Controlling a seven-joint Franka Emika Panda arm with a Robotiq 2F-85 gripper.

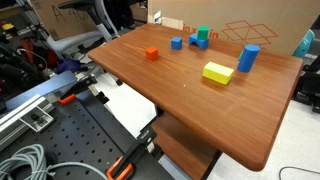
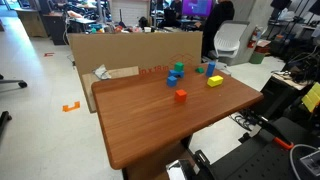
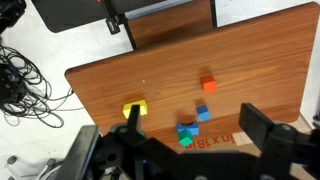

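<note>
On the brown wooden table (image 1: 180,95) lie several coloured blocks, spaced apart. A yellow block (image 1: 217,73) sits beside an upright blue cylinder (image 1: 248,57). Farther left are an orange-red cube (image 1: 152,54) and a small blue cube (image 1: 176,43). Behind them, a green block (image 1: 203,32) stands at or on a blue piece (image 1: 198,42). From above, the wrist view shows the orange-red cube (image 3: 208,82), yellow block (image 3: 135,106) and blue cube (image 3: 203,112). My gripper is high over the table, its dark fingers wide apart with nothing held. The cylinder is not clear there.
An upright brown board (image 2: 130,55) runs along the table's far side. A black bench (image 2: 250,160) with clamps lies along the near side, separated from the table by a gap. Cables (image 3: 35,85) lie on the floor. The table's near end is bare.
</note>
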